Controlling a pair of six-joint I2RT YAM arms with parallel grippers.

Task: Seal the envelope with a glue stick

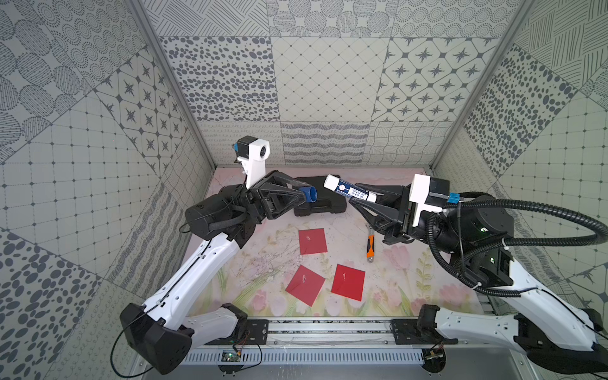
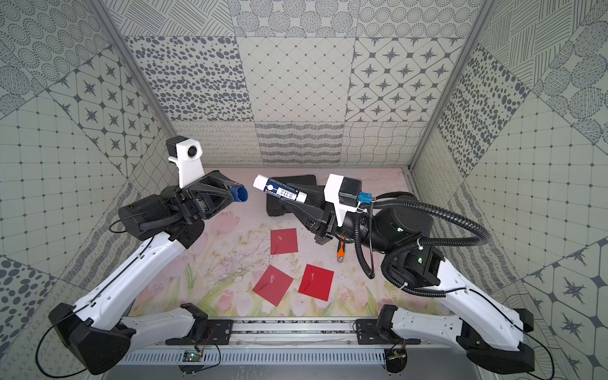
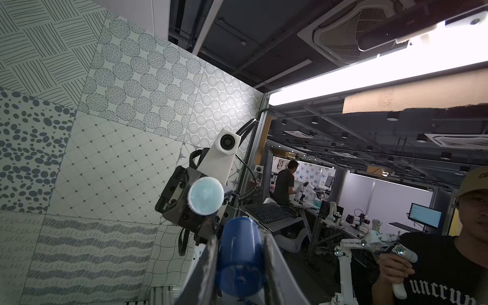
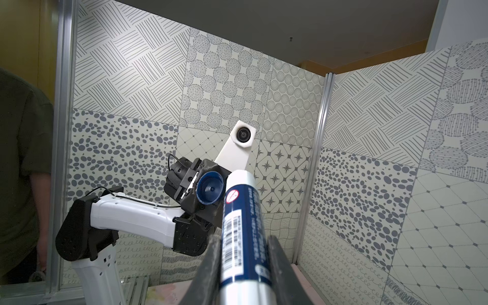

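My right gripper is shut on the glue stick, held raised with its white tip pointing at my left gripper. My left gripper holds the blue cap between its fingers, apart from the stick; in the left wrist view the cap sits in front of the stick's pale round end. Below on the floral tabletop lie three red envelopes: one in the middle, two nearer the front.
A black case lies at the back of the table. An orange-handled tool lies right of the envelopes, partly hidden by the right arm in the top right view. The front left of the tabletop is mostly clear.
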